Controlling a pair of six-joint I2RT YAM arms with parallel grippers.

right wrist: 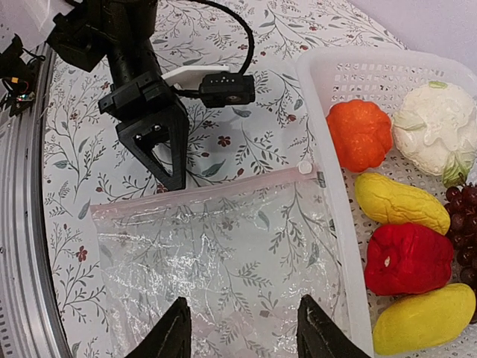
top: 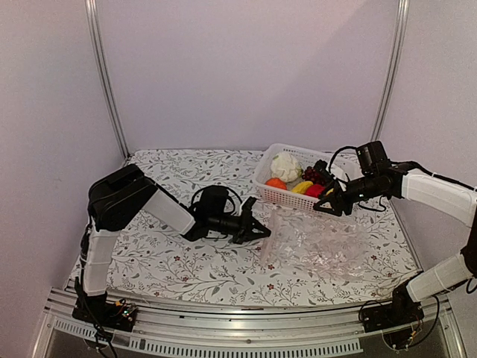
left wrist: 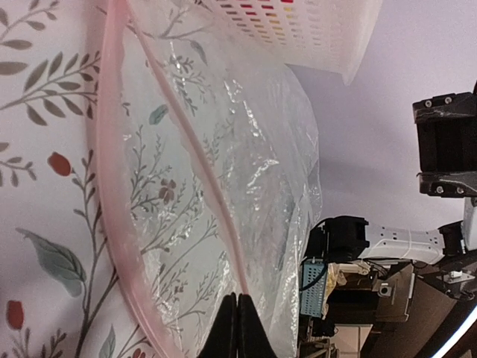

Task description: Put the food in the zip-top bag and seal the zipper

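The clear zip top bag [top: 319, 246] lies flat and empty on the table, its pink zipper edge [right wrist: 216, 193] turned toward my left arm. My left gripper [top: 262, 233] is at that edge. In the left wrist view its fingers [left wrist: 223, 335] are pressed together with one pink band of the bag's edge pinched between them. My right gripper stands open over the bag's far part, empty. Food sits in the white basket: orange pumpkin [right wrist: 359, 134], cauliflower [right wrist: 436, 128], red pepper [right wrist: 408, 259], yellow pieces [right wrist: 402, 203] and dark grapes [right wrist: 463, 224].
The white basket [top: 266, 162] stands behind the bag, its wall close along the bag's side. Bare floral tablecloth [top: 179, 268] spreads over the left and front of the table. A metal rail [top: 223, 317] borders the front.
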